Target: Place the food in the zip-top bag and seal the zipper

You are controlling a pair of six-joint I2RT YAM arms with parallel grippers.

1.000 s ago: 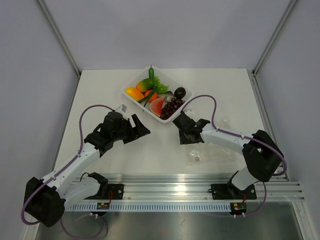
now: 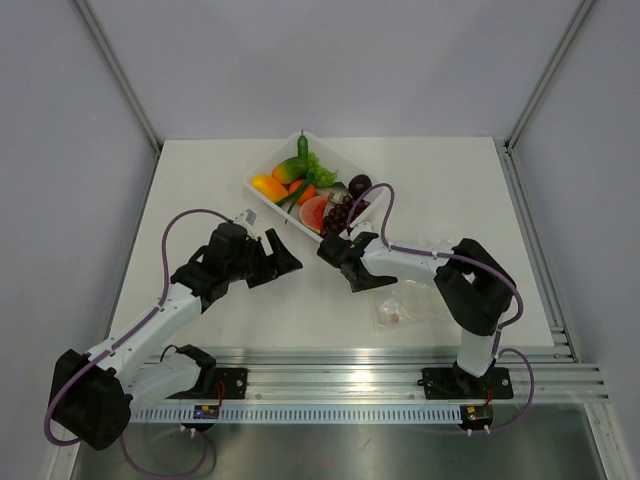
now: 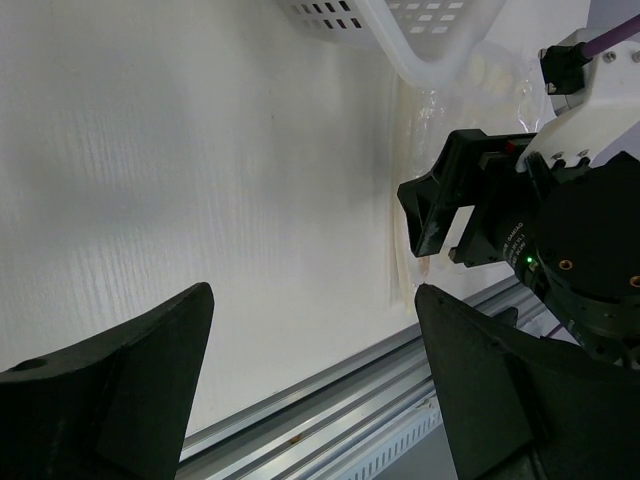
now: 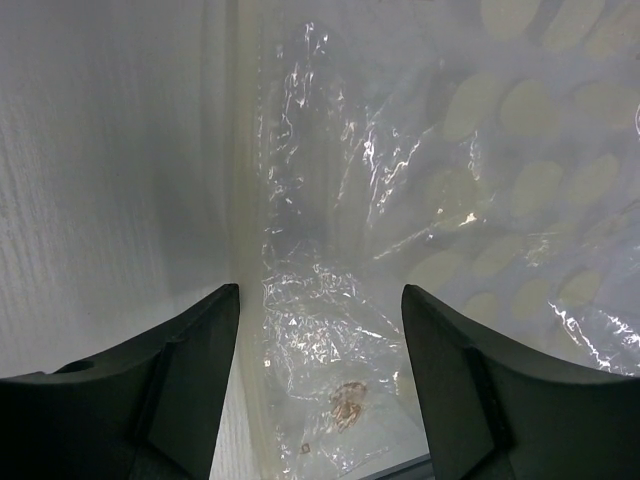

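The clear zip top bag (image 2: pixel 400 310) lies flat on the right half of the table, its pale zipper edge (image 4: pixel 248 150) running along the left side in the right wrist view. My right gripper is open above that edge. My left gripper is open over bare table, left of the bag, with nothing between its fingers. The food sits in a white basket (image 3: pixel 420 60) at the back: orange (image 2: pixel 302 188), watermelon (image 2: pixel 312 212), grapes (image 2: pixel 340 218), avocado (image 2: pixel 360 186), cucumber (image 2: pixel 302 145), lettuce (image 2: pixel 322 174) and several other pieces.
Bare table (image 2: pixel 190 180) spans the left and the back right. A metal rail (image 2: pixel 330 355) runs along the front edge. The right arm (image 3: pixel 550 250) reaches over the bag, close to the basket's near corner.
My right gripper has moved left in the top view, toward the middle and the bag's zipper edge, with its arm shifting left behind it. The left arm looks nearly still.
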